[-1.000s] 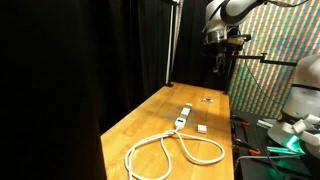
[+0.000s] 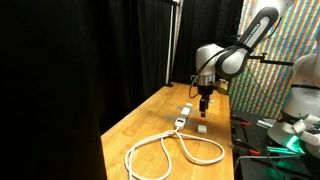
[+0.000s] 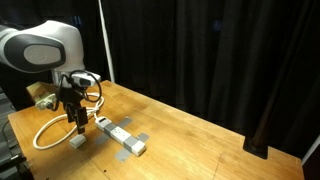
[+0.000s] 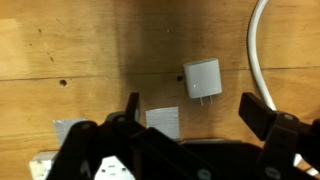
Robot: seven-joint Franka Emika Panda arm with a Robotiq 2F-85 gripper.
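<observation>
A small white plug adapter [image 4: 203, 77] with two metal prongs lies on the wooden table; the same adapter [image 2: 202, 128] is near the table's right side in exterior view 1. My gripper is open above it, its fingers apart and nothing between them. In exterior view 2 the gripper [image 3: 80, 127] hangs just over the adapter [image 3: 77, 141]. A white and grey power strip [image 3: 120, 133] lies close by, and in the wrist view it is partly hidden under the gripper.
The white cord [image 2: 135, 160] loops across the table beside the adapter. Patches of grey tape [image 4: 162, 120] are stuck to the wood. A dark upright stand [image 3: 257, 140] is at the far end; the tabletop [image 3: 200, 145] between is clear.
From high over the table, my gripper has come down and forward toward the adapter. The adapter, power strip and cord look unmoved.
</observation>
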